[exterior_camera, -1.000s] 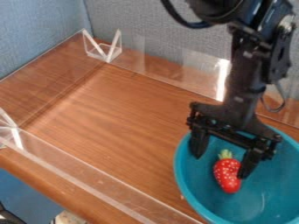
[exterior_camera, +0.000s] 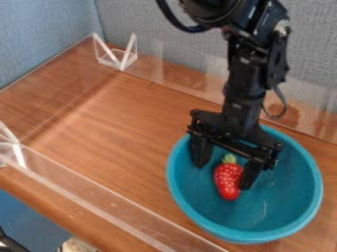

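Note:
My black gripper hangs down into a blue bowl at the right of the table, its fingers spread open around a red strawberry with a green top. The strawberry lies on the bowl's floor, just below and between the fingertips. Whether a finger touches it I cannot tell.
The wooden table is bare to the left of the bowl. Clear plastic brackets stand at the back left and left edge. A grey padded wall runs along the back.
My gripper has moved leftward over the strawberry and stays open. The bowl and strawberry also appear further left in the frame than a second ago.

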